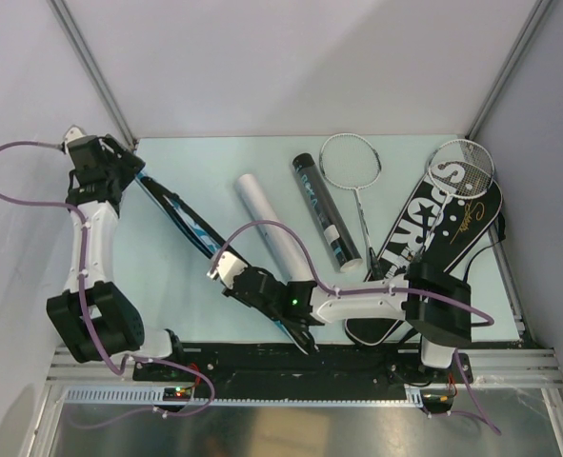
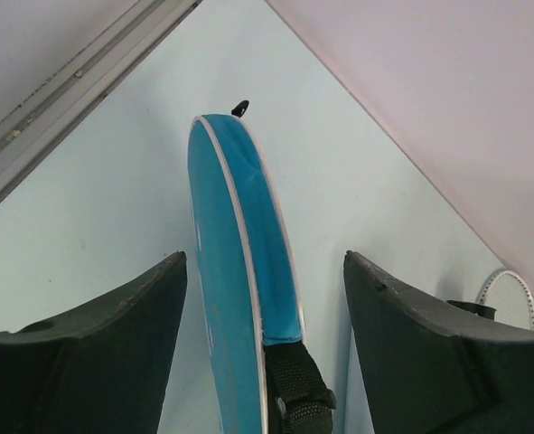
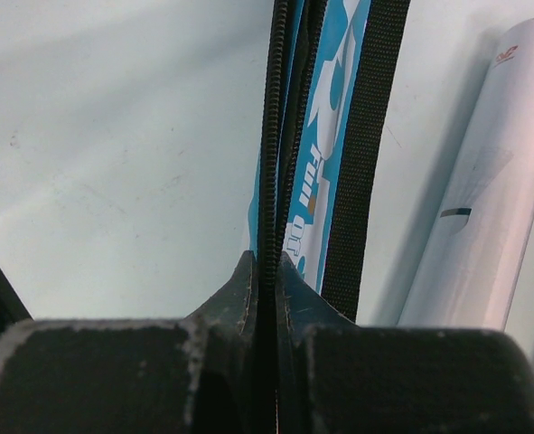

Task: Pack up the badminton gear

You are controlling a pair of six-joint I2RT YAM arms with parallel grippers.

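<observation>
A long blue-and-black bag [image 1: 191, 220] lies diagonally across the left of the table. My left gripper [image 1: 129, 164] is open at its far end; in the left wrist view the bag's rounded blue tip [image 2: 248, 199] stands between and beyond the open fingers. My right gripper [image 1: 227, 273] is shut on the bag's black zippered edge [image 3: 268, 163], lower down along it. In the right wrist view that edge runs straight up from between the fingertips.
A white tube [image 1: 267, 219] and a black tube [image 1: 325, 209] lie right of the bag. Two rackets [image 1: 351, 167] [image 1: 460, 169] lie further right, one on a black racket cover [image 1: 452, 238]. Bare table is left of the bag.
</observation>
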